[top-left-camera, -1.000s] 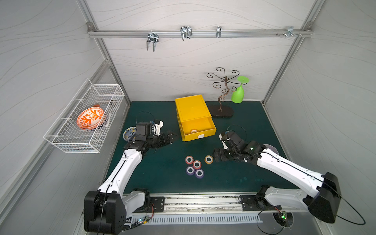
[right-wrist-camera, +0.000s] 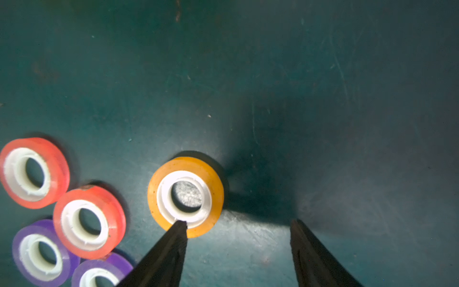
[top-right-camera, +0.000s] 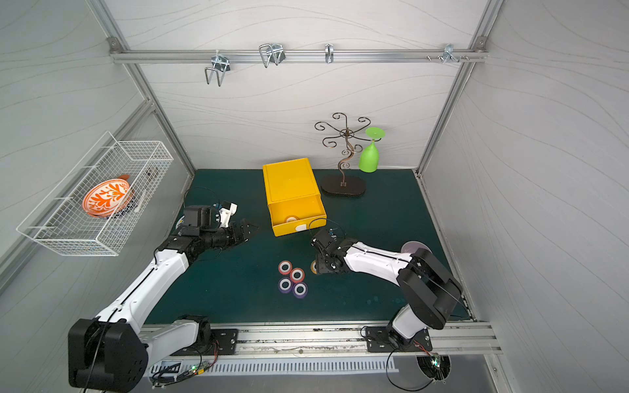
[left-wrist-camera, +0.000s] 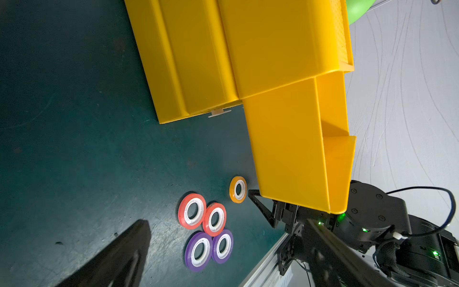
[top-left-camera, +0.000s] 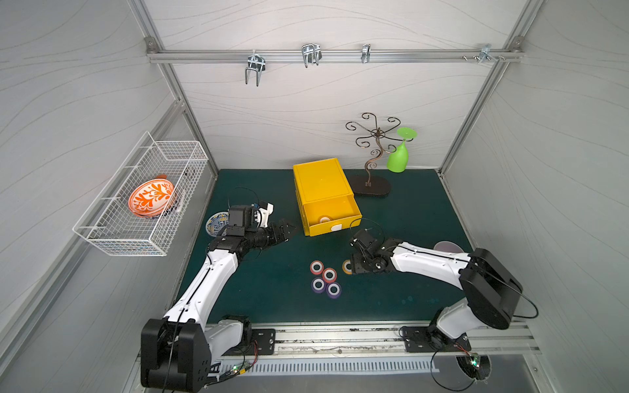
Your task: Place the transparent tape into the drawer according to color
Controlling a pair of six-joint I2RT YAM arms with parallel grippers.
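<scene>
A yellow box with its drawer pulled out (top-left-camera: 327, 219) stands at the back centre, a tape roll inside it. On the green table lie an orange tape roll (right-wrist-camera: 210, 191), two red rolls (right-wrist-camera: 110, 222) (right-wrist-camera: 12, 174) and two purple rolls (right-wrist-camera: 31, 272) (right-wrist-camera: 114, 263). My right gripper hovers open over the orange roll, one finger at the roll's lower edge in the right wrist view. My left gripper stands open, left of the drawer in the top views, with nothing between its fingers.
A metal stand (top-left-camera: 370, 186) with a green glass (top-left-camera: 398, 157) is behind the box on the right. A patterned plate (top-left-camera: 213, 224) lies at the left, a pinkish dish (top-left-camera: 448, 246) at the right. A wire basket (top-left-camera: 124, 239) hangs on the left wall.
My right gripper has moved left to over the orange roll, and its arm has shifted with it. The left arm and the rolls have not moved.
</scene>
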